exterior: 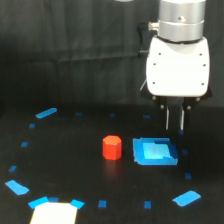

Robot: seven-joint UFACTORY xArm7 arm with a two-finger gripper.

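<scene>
My gripper (174,126) hangs at the right of the camera view, above and just behind the blue square tray (142,160). Its two thin fingers point straight down with a gap between them, and nothing shows in that gap. A lighter blue patch (157,151) lies inside the tray. To the left of the tray, clear of it, a red six-sided block (112,148) rests on the black table.
Pale, orange-edged object (53,213) at the bottom left edge, partly cut off. Flat blue tape strips (17,187) and small blue squares mark the table. Open black surface surrounds the block and reaches the left side.
</scene>
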